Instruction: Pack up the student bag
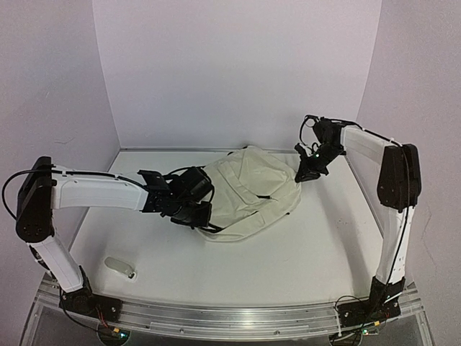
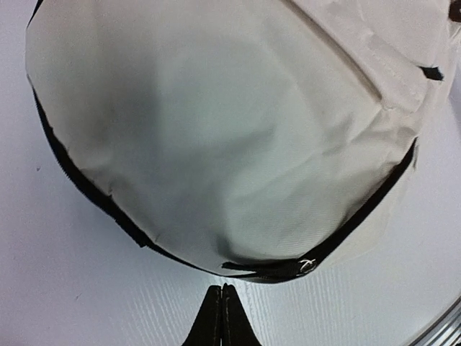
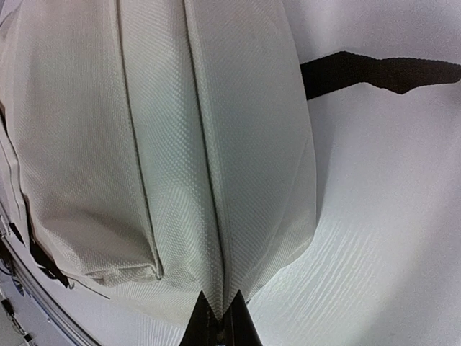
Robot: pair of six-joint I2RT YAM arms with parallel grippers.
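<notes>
A cream bag [image 1: 248, 184] lies on the table between my arms. In the left wrist view its rounded end [image 2: 202, 144] is edged by a dark zipper [image 2: 353, 220], with a zipper pull near the low point. Just short of that edge, my left gripper is shut, with nothing showing between its fingers. From above, the left arm covers the bag's left end. At the bag's right side, my right gripper is shut on a fold of its fabric, the seams drawn together at the fingertips. No opening into the bag can be made out.
A small pale object with a dark end [image 1: 119, 267] lies at the table's front left. A black strap [image 3: 382, 73] runs out from beside the bag. The front middle and right of the white table [image 1: 288, 267] are clear.
</notes>
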